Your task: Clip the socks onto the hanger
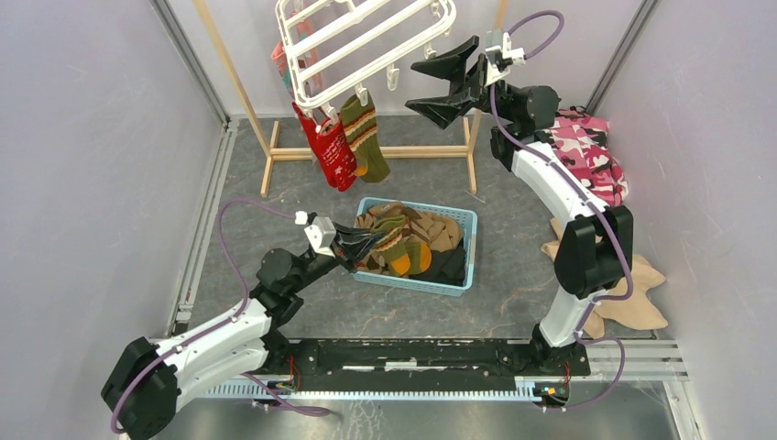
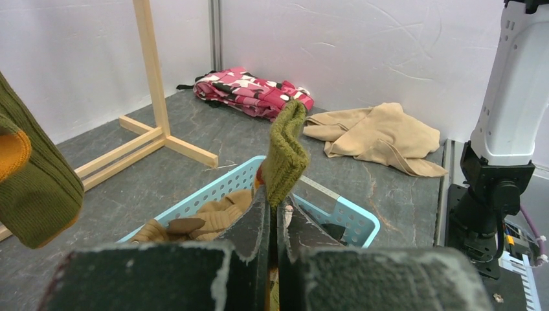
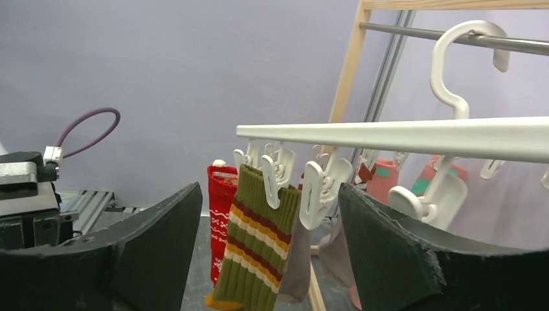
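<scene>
A white clip hanger hangs on the wooden rack. An olive striped sock and a red sock hang from it. My left gripper is shut on another olive sock over the blue basket. My right gripper is raised beside the hanger, part open with empty fingers; several white clips are in front of it in the right wrist view.
A pink camouflage bundle lies at the back right, tan cloth at the right. More brown and dark socks fill the basket. The floor around the basket is clear.
</scene>
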